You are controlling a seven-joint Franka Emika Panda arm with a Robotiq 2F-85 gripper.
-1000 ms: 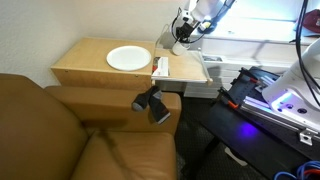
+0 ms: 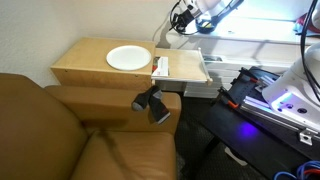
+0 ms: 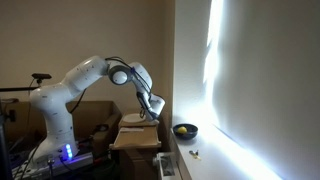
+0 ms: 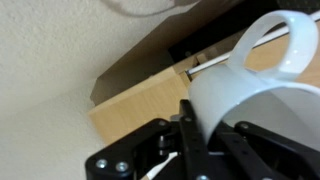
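Note:
A white mug with a looped handle fills the right side of the wrist view. My gripper is shut on it, the dark fingers meeting the mug's near side. Exterior view 1 has the gripper high at the top, above the back of the wooden surface; the mug is hard to make out there. A white plate lies flat on the wood to the left, apart from the gripper.
An open light wood drawer is right of the wooden surface. Dark cloth hangs over the brown sofa. In exterior view 2, a dark bowl holding something yellow stands at the right.
My gripper has risen from low over the back of the wooden surface toward the top of exterior view 1. The plate has stayed in place.

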